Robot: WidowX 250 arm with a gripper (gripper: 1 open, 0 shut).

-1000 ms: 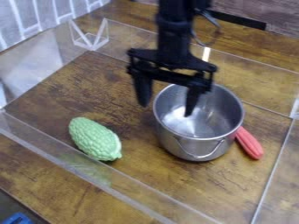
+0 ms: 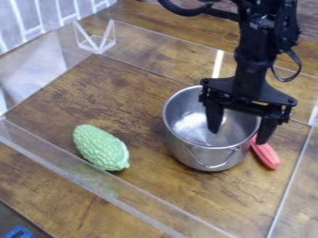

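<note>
A steel pot (image 2: 199, 139) with a wire handle sits on the wooden table. My black gripper (image 2: 246, 119) reaches down from the top right over the pot's right side, open, its fingers at the rim; whether they are inside it is hard to tell. A red elongated object (image 2: 266, 156) lies right of the pot, beside the gripper's right finger. A pale green knobbly vegetable (image 2: 102, 149) lies to the left.
Clear panels border the wooden table (image 2: 87, 93) on the left and front. A blue object (image 2: 15, 232) shows at the bottom left corner. A white triangular frame stands at the back left of the table.
My gripper has moved rightward from over the pot's left side to over its right side. The pot and the other objects show little or no movement.
</note>
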